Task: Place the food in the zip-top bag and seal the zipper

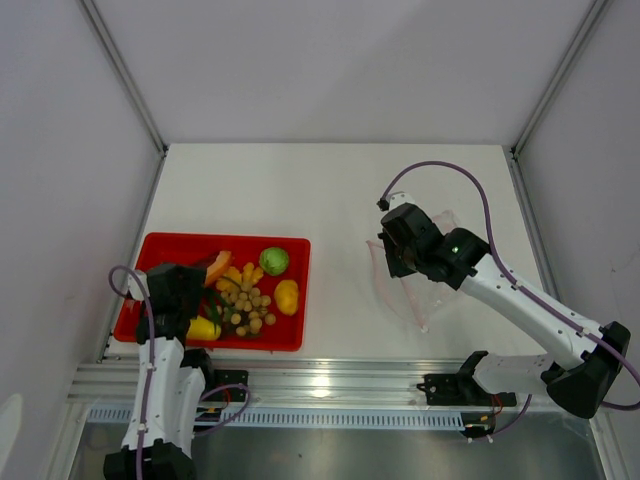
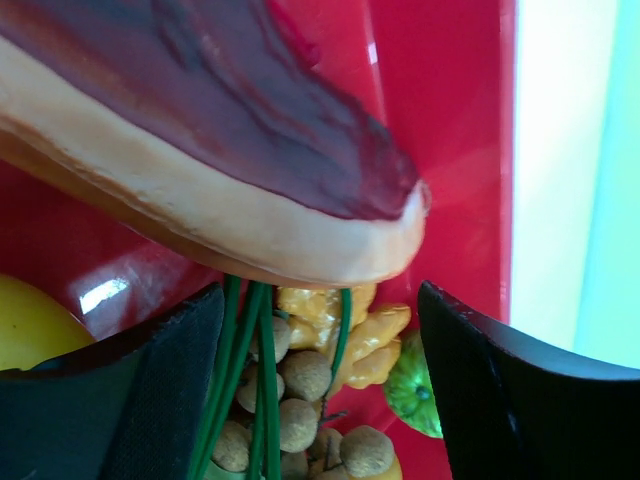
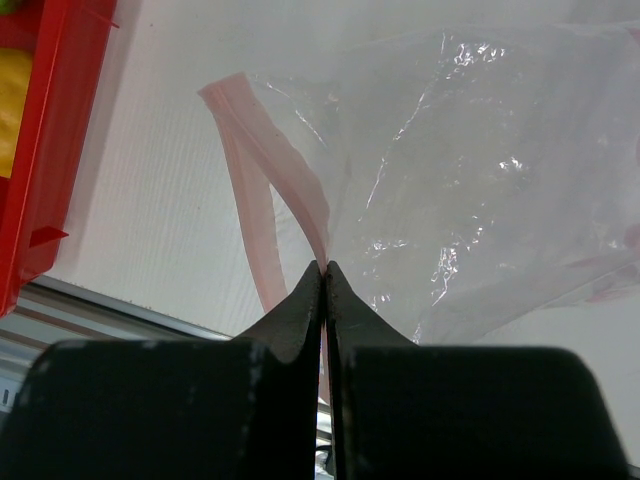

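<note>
My left gripper hangs open over the left part of the red tray (image 1: 303, 300), nothing between its fingers. In the left wrist view, a long food piece (image 2: 250, 170), dark purple with a pale band, lies just beyond the fingertips; my arm partly covers it from above. At the right, a clear zip top bag (image 3: 480, 170) with a pink zipper strip (image 3: 270, 150) lies on the white table. The fingertips of my right gripper are shut at the bag's mouth, the strip's edge running between them. The mouth gapes a little there.
Other food in the tray includes a green round vegetable (image 1: 273, 261), a yellow pepper (image 1: 286, 297), brown round pieces (image 1: 254, 318), green stalks (image 2: 262, 380) and a yellow item (image 1: 202, 328). Bare white table (image 1: 335, 200) lies between tray and bag.
</note>
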